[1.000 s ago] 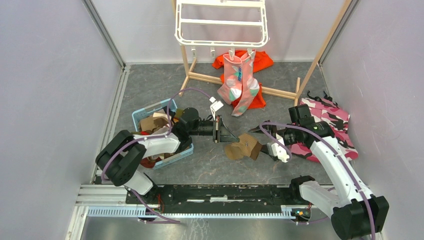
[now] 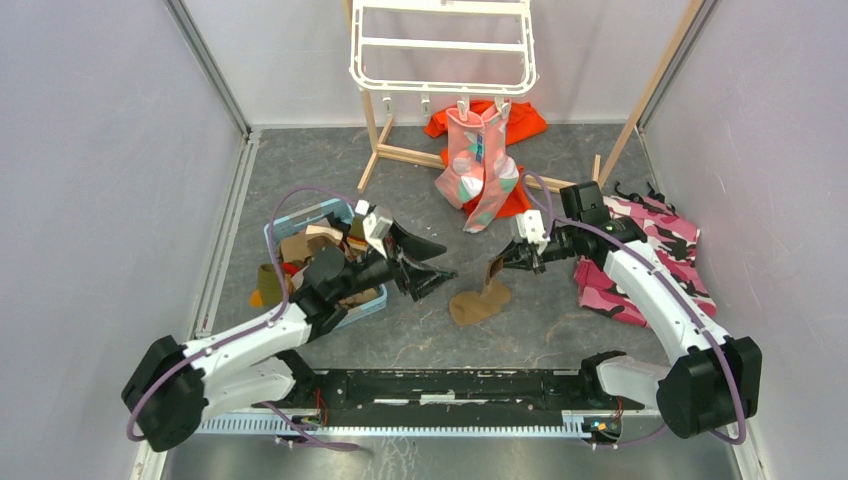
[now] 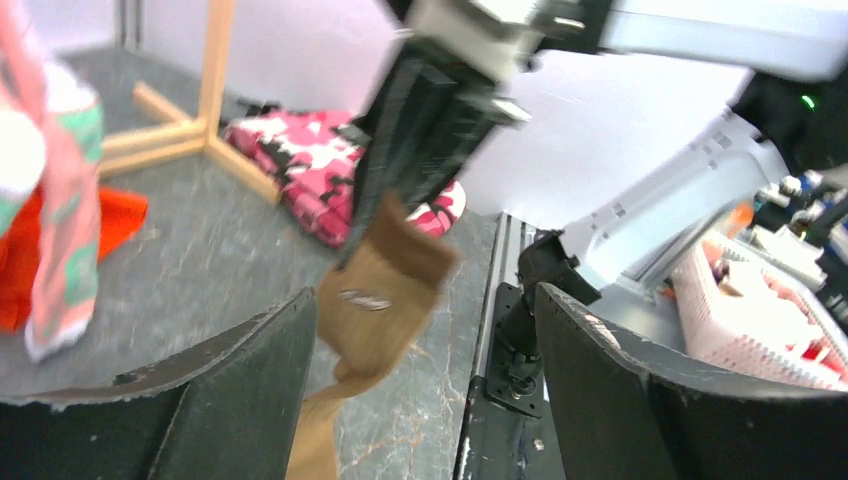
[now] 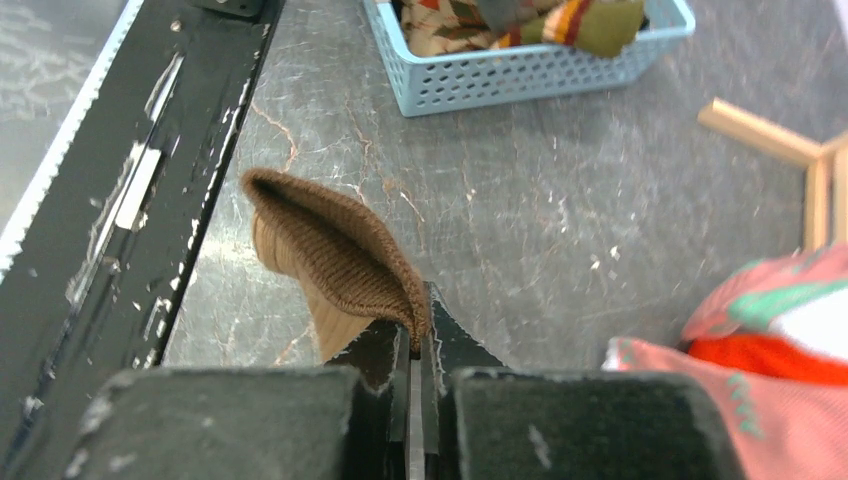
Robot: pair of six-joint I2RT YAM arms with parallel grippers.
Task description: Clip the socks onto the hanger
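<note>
A brown sock lies on the grey floor, its cuff lifted in my right gripper, which is shut on it; in the right wrist view the cuff rises from between the fingertips. My left gripper stands open to the left of the sock, holding nothing; its wrist view shows the sock beyond the fingers. Pink patterned socks hang from clips on the white hanger at the back, above orange cloth.
A blue basket of socks and cloth is at the left. A pink camouflage bag lies at the right. Wooden stand bars are at the back. The floor between basket and bag is mostly clear.
The right gripper has moved toward the back and a little left, closing on the cuff. The left gripper has drawn away from the sock and turned, its arm shifting toward the front left.
</note>
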